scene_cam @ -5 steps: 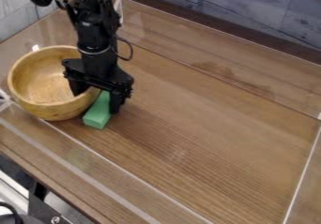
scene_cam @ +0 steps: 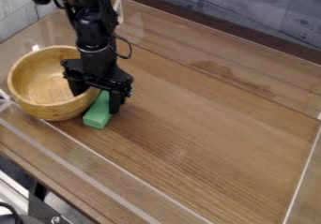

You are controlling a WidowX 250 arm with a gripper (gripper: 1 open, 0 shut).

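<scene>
A black robot arm reaches down from the top left to its gripper [scene_cam: 96, 89], which is open above a green block [scene_cam: 99, 117] lying on the wooden table, just right of a tan bowl [scene_cam: 30, 94]. The dark fingers overlap the bowl's right side and the block's upper part, so whether they touch either one cannot be told. The bowl's right edge is partly hidden by the gripper.
The wooden table [scene_cam: 213, 125] is bare to the right and in front. A dark object [scene_cam: 10, 214] is cut off at the bottom left corner. Grey walls edge the table at the back and back left.
The arm and gripper have shifted very slightly left and up. The green block and bowl look nearly unmoved.
</scene>
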